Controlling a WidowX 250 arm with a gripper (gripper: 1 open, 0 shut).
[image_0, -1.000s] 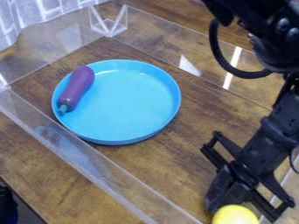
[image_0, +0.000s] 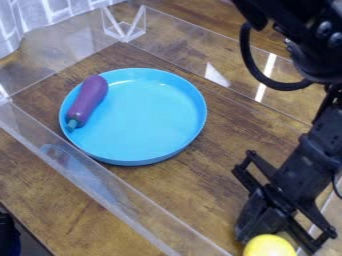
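My black gripper (image_0: 274, 225) is low at the bottom right, its fingertips just behind a round yellow object (image_0: 269, 247) that is partly cut off by the frame edge. Whether the fingers touch it, and how far apart they stand, is hard to make out. A blue plate (image_0: 144, 120) lies at the upper left with a purple eggplant-like object (image_0: 88, 99) resting on its left side.
Clear plastic strips (image_0: 100, 185) run along the left and top of the wooden surface (image_0: 174, 190). Bare wood lies between the plate and my gripper.
The arm has shifted very slightly at the right; the plate, purple object and yellow object look essentially unchanged.
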